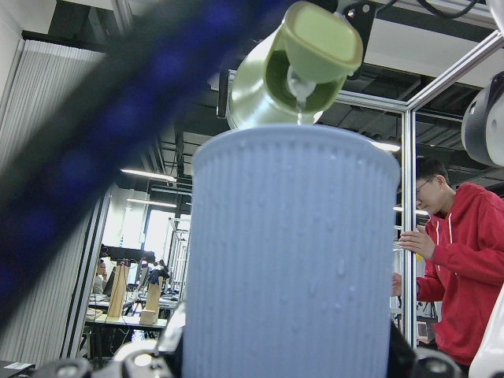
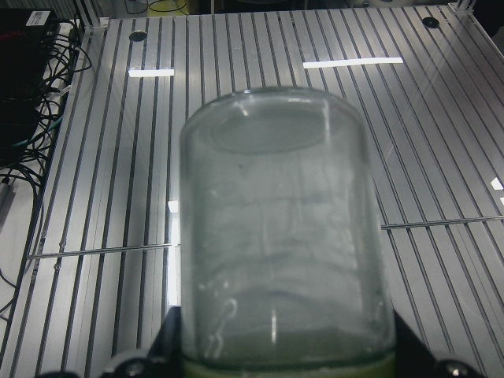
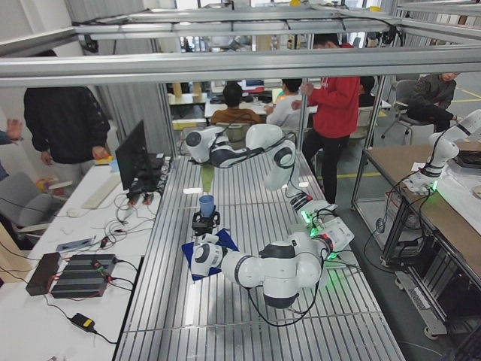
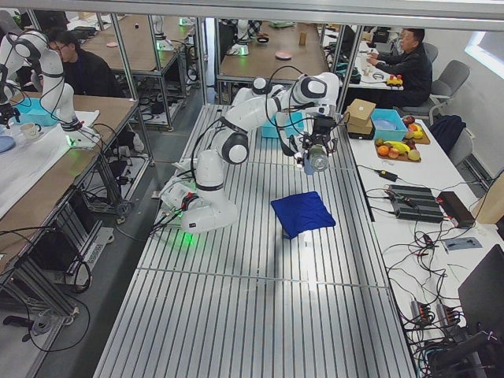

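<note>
My left gripper (image 3: 205,224) is shut on a ribbed light-blue cup (image 1: 291,252), held upright over the table. Above it, my right gripper (image 4: 319,130) is shut on a pale green bottle (image 3: 207,177) with a clear body (image 2: 285,220), tipped mouth-down. In the left wrist view a thin stream of liquid runs from the spout (image 1: 315,47) toward the cup's mouth, with droplets on the cup's side. The cup's inside is hidden. A dark blue cloth (image 4: 303,213) lies on the slatted table below.
The slatted metal table (image 4: 228,315) is mostly clear. A light-blue bin (image 4: 272,131) stands behind the arms. A side desk (image 3: 52,323) along the edge carries a monitor, boxes and cables. People stand and sit beyond the frame's posts.
</note>
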